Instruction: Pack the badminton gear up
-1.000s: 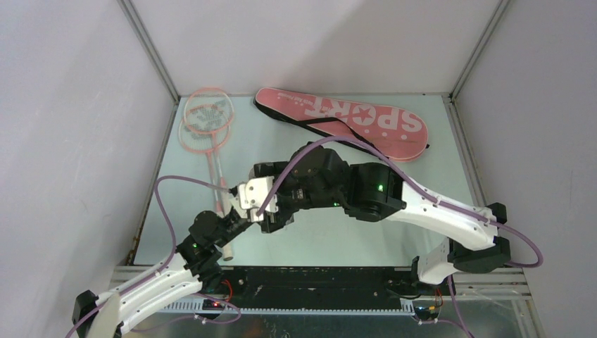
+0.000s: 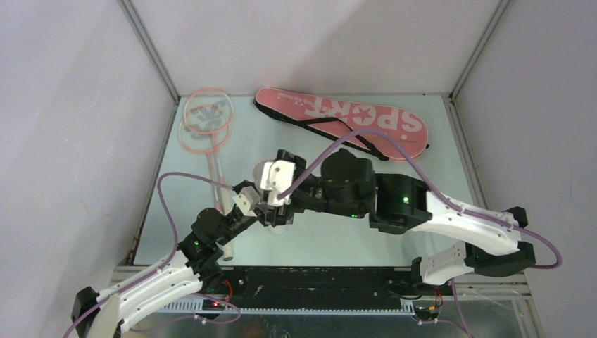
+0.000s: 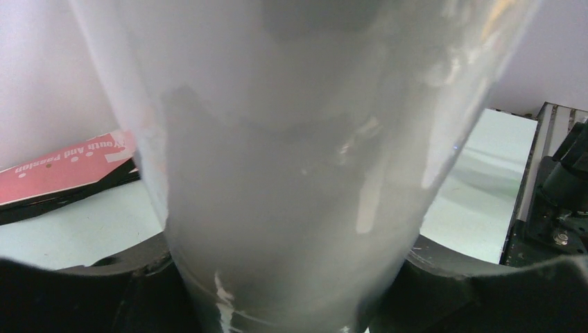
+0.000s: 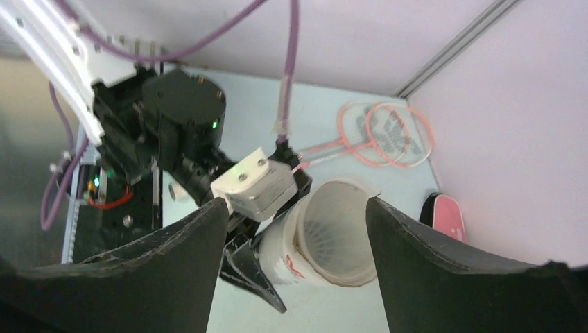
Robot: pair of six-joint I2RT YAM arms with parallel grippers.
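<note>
A white cylindrical tube (image 3: 305, 139) fills the middle of the left wrist view, with my left gripper shut around it. In the right wrist view the tube (image 4: 279, 250) shows a translucent lid over its top, nothing visible sticking out. My right gripper is open above it, fingers apart on either side. Two pink rackets (image 2: 227, 250) lie at the left of the board, heads overlapping at the back. A pink SPORT bag (image 2: 317, 105) with a black strap lies along the back right. In the top view the right arm hides much of the tube.
The pale board (image 2: 422, 183) has bare space right of centre and front. Walls enclose the back and sides. A dark frame edge (image 2: 317, 285) runs along the front, and purple cables arch over both arms.
The left arm has moved very little; rackets and bag are unchanged.
</note>
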